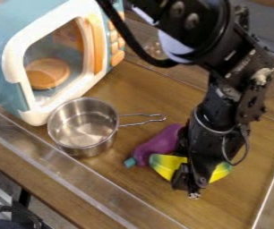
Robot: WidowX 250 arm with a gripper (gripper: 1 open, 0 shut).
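Note:
My gripper [193, 174] is low over the wooden counter, shut on a yellow banana [167, 166] with green tips. Its fingertips partly hide the banana's middle. A purple toy eggplant [158, 143] lies just behind and left of the banana, its teal end pointing toward the lower left. A steel pot [82, 127] with a wire handle sits left of both.
A blue-and-white toy microwave [55, 54] with an orange plate inside stands at the upper left. A clear edge strip [55, 174] runs along the counter's front left. Bare wood lies in front of the banana and behind the pot.

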